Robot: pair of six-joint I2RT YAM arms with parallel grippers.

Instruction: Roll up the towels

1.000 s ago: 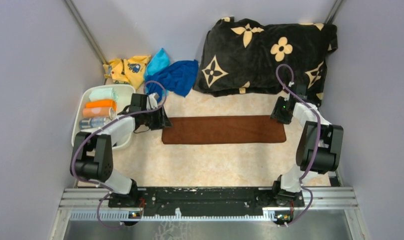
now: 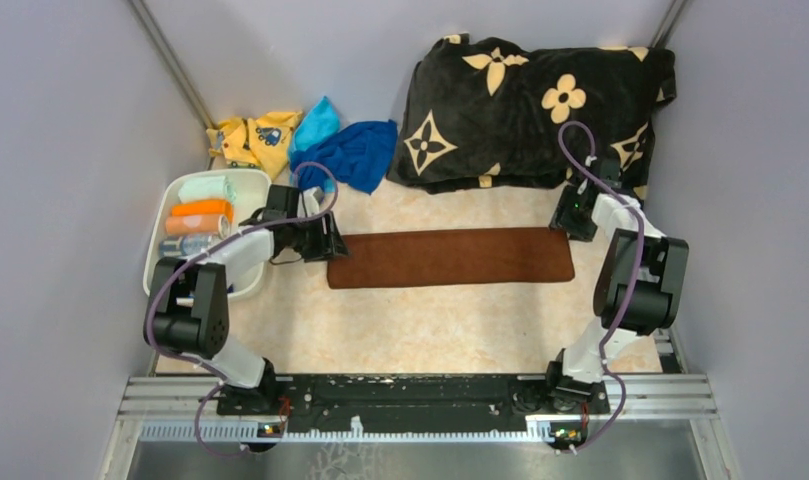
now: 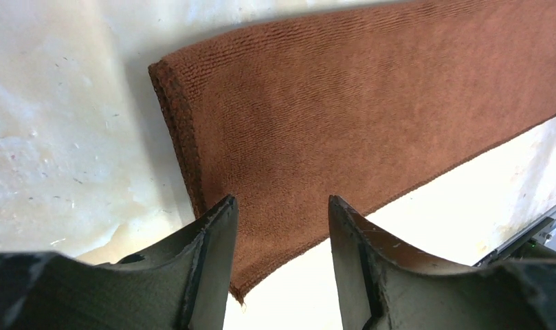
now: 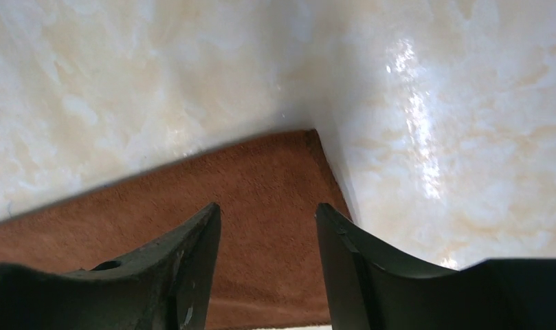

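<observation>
A brown towel [image 2: 450,258] lies flat in a long folded strip across the middle of the table. At its left end, near the far corner, my left gripper [image 2: 335,250] is partly open. In the left wrist view, the folded layers show along the short edge of the towel [image 3: 309,117], and nothing is gripped between the fingers. My right gripper [image 2: 565,225] is over the far right corner with its fingers apart. The right wrist view shows that corner of the towel [image 4: 261,179] beyond the open fingers [image 4: 333,230], free of them.
A white bin [image 2: 257,190] on the left holds several rolled towels [image 2: 202,207]. Yellow cloth [image 2: 265,140] and blue cloths [image 2: 355,150] lie behind. A large black patterned blanket [image 2: 530,120] fills the back right. Table in front of the towel is clear.
My right gripper has shifted slightly right and toward the towel's corner edge. The towel has moved very slightly right and straightened at its right end. The left gripper has barely moved.
</observation>
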